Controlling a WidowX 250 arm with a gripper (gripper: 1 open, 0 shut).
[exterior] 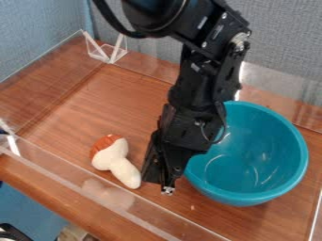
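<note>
My black gripper (164,175) hangs low over the wooden table, just in front of the left side of a large teal bowl (257,160) and partly hiding that bowl. Its fingertips point down near the table, and I cannot tell from this view how far apart they are. A white object with a red-orange end, shaped like a mushroom or toy (120,165), lies on the table just left of the fingertips.
The wooden table (75,113) is clear to the left and behind. A clear plastic barrier runs along the front edge. A white wire-like item (104,49) stands at the back left corner, beside grey walls.
</note>
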